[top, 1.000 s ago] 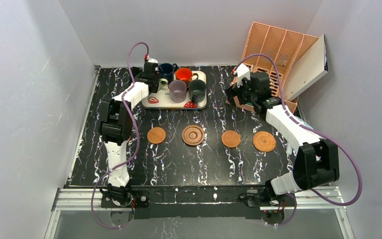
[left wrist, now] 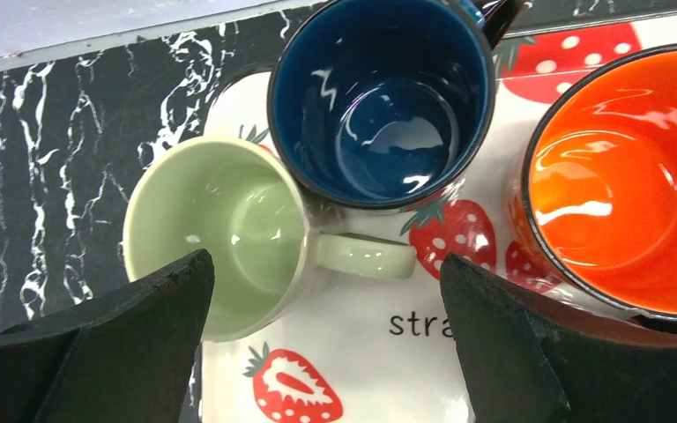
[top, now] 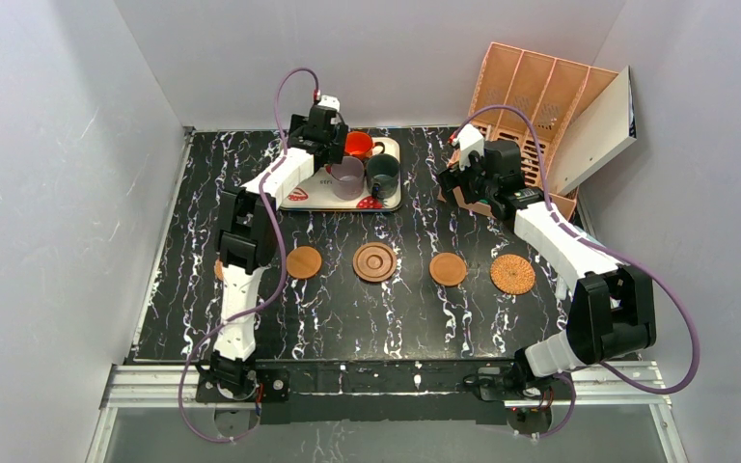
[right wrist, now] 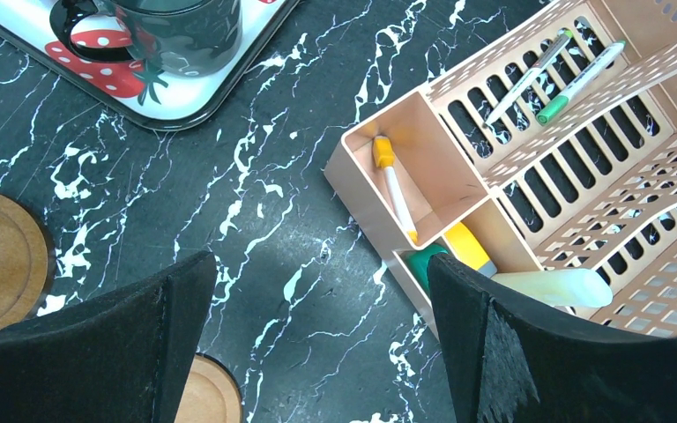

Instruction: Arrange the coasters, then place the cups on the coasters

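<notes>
My left gripper hangs open above the strawberry tray (left wrist: pixel 388 374), nothing held between its fingers. Under it in the left wrist view lie a tilted pale green cup (left wrist: pixel 220 229), a dark blue cup (left wrist: pixel 388 115) against it, and an orange cup (left wrist: pixel 617 176) to the right. A mauve cup (top: pixel 346 177) and a dark green cup (top: pixel 383 176) stand toward the tray's front. Several round coasters form a row across the table, among them wooden coasters (top: pixel 303 262) and a woven one (top: pixel 513 274). Beside the rack, my right gripper is open and empty.
The pink rack (right wrist: pixel 379 211) at the back right holds a yellow-capped marker (right wrist: pixel 392 185) and other pens. A white board (top: pixel 593 135) leans on it. Bare black marble (top: pixel 338 323) lies in front of the coasters.
My left arm swung right over the tray, now covering the blue and green cups in the top view. The right arm stays almost still.
</notes>
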